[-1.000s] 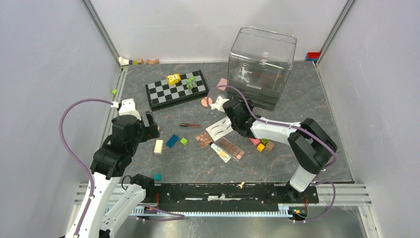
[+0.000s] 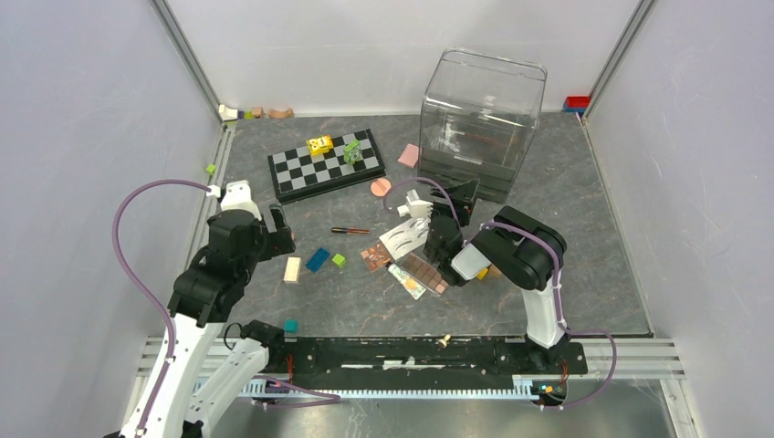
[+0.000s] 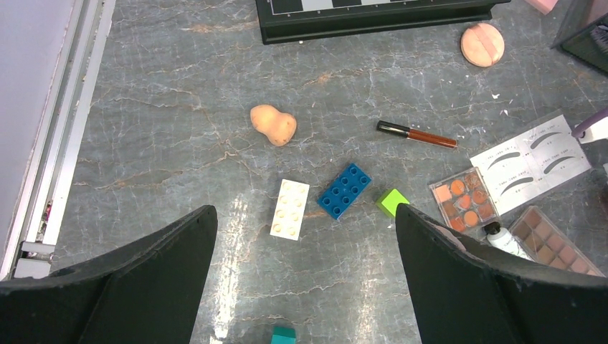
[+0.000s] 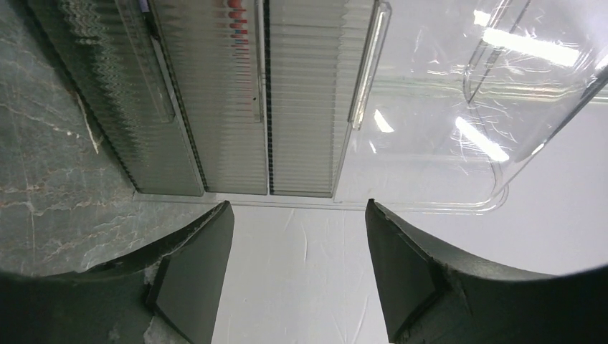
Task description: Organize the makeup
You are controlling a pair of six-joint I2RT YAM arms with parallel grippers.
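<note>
A clear acrylic organizer (image 2: 484, 109) with drawers (image 4: 308, 100) stands at the back right. My right gripper is open in front of its drawers, nothing between the fingers. My left gripper stands open at the left, above the table. Makeup lies mid-table: an eyeshadow palette (image 3: 548, 240), a small orange palette (image 3: 462, 201), a stencil sheet (image 3: 530, 165), a dark pencil-like item (image 3: 416, 135), a pink round puff (image 3: 482, 44), a peanut-shaped sponge (image 3: 272, 125) and a white tube (image 2: 407, 283).
A checkerboard tray (image 2: 306, 178) with toys lies at the back left. Blocks, including a blue brick (image 3: 344, 190), a white brick (image 3: 290, 209) and a green cube (image 3: 391, 203), lie near the middle. The table's right side is fairly clear.
My right arm has bent and shifted left and toward the front, its wrist lower in the top view and the gripper turned at the organizer's front. The left arm has not moved.
</note>
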